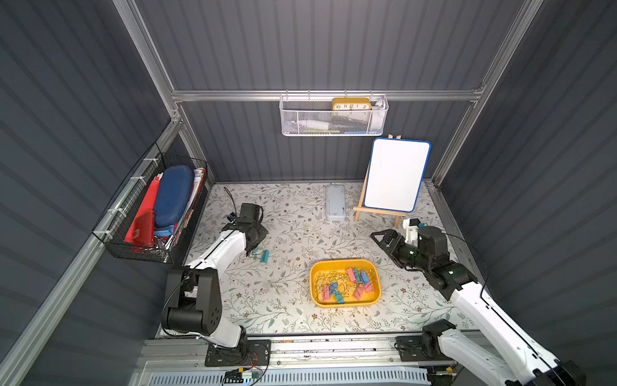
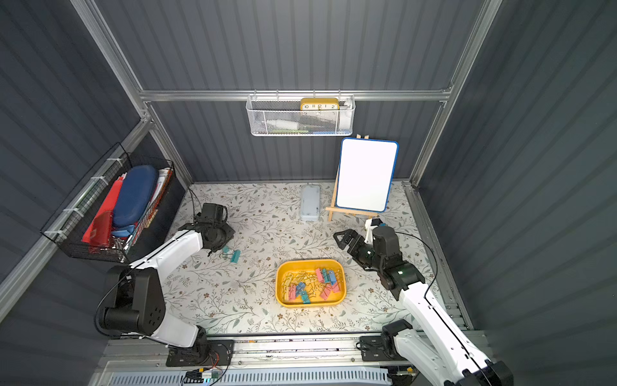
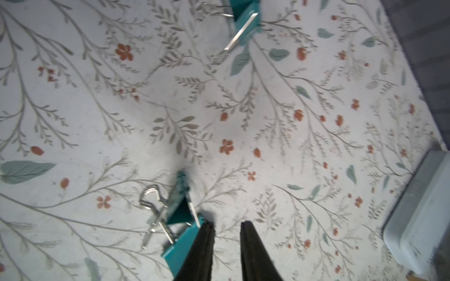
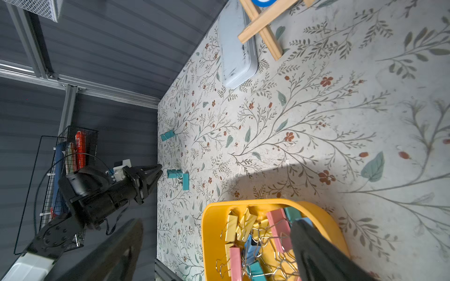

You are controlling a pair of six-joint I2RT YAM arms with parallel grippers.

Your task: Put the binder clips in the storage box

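Observation:
Several pink, blue, teal and yellow binder clips [image 4: 281, 228] lie in the yellow storage box [image 4: 262, 202]. On the left of the table, a teal clip [image 3: 180, 201] lies by a second teal clip [image 3: 182, 250]; a third teal clip [image 3: 243, 14] sits farther off at the top of the left wrist view. My left gripper is over the table close to the nearer pair. Its fingers stand a little apart and patterned table shows between them; whether they grip anything is unclear. Wide open and empty, my right gripper hangs above the box.
A whiteboard [image 1: 397, 175] on a wooden easel and a pale grey case [image 1: 335, 202] stand at the back. A black wire basket [image 1: 154, 212] hangs along the left wall. Between the left arm and the box the tabletop is clear but for the nearer pair of teal clips.

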